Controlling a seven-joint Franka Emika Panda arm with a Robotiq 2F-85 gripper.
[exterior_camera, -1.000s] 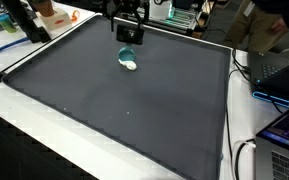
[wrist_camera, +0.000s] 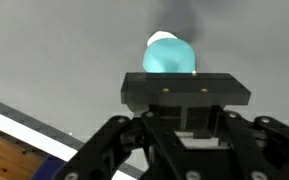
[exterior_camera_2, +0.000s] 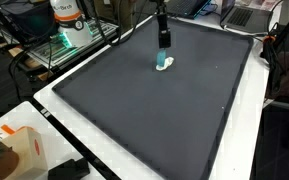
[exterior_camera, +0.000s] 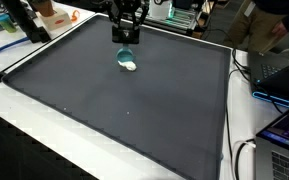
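Observation:
A dark block-like bar (wrist_camera: 184, 90) lies across the wrist view, with the gripper shut on it; its far side is hidden. In exterior view 1, the gripper with this block (exterior_camera: 125, 34) hangs near the far edge of the grey work surface. Just below it is a turquoise rounded thing (exterior_camera: 125, 54) with a small white part (exterior_camera: 129, 66) at its front. The wrist view shows the turquoise thing (wrist_camera: 169, 55) just beyond the block, partly covered by it. I cannot tell whether the two touch.
The grey work surface (exterior_camera: 134, 105) is otherwise bare, with wide free room in front. A laptop (exterior_camera: 274, 80) stands off to the right. Cables, tools and an orange-and-white object (exterior_camera_2: 69, 20) lie beyond the edges.
The gripper and dark block have moved slightly left over the last second. The turquoise thing stays in place.

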